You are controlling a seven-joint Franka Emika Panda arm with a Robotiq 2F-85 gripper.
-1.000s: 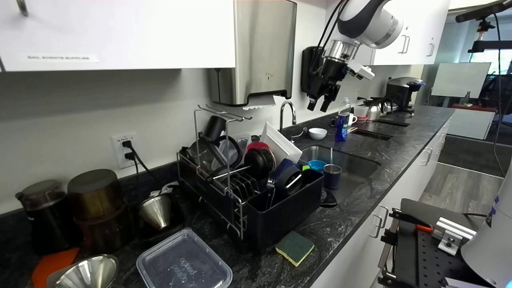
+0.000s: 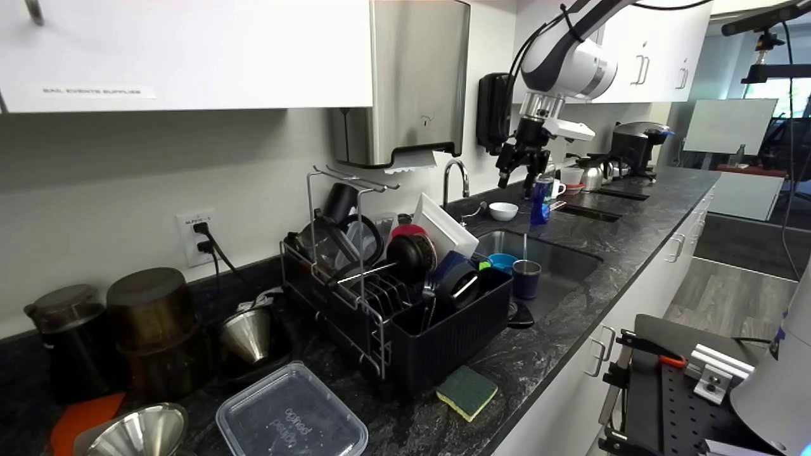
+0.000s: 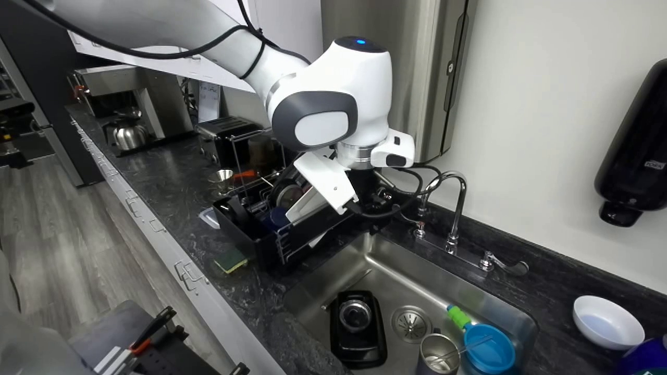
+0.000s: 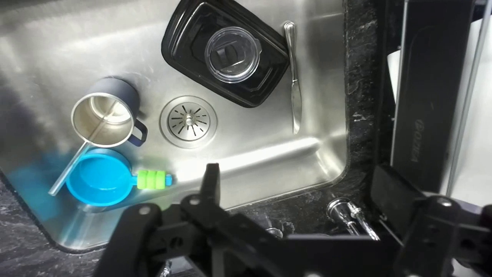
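My gripper (image 2: 514, 182) hangs open high over the sink, well above its contents, with its fingers wide apart and no object between them. In the wrist view, a dark mug (image 4: 120, 92) stands in the sink with a clear stick (image 4: 69, 167) leaning out of it. Against it sits a blue cup (image 4: 100, 179) with a green-banded handle. Beyond the drain (image 4: 188, 120) lies a black tray (image 4: 191, 44) with a clear round lid (image 4: 231, 54) on top. A table knife (image 4: 295, 87) rests beside the tray.
A full dish rack (image 2: 456, 319) stands left of the sink in exterior view 1, with a sponge (image 2: 467, 392) in front. The faucet (image 3: 461, 209) rises behind the sink. A white bowl (image 3: 607, 322) and blue soap bottle (image 2: 541, 199) stand on the far side.
The gripper has come down slightly and shifted a little right in exterior view 1, turning from a slant to point more nearly straight down. The dishes have not moved.
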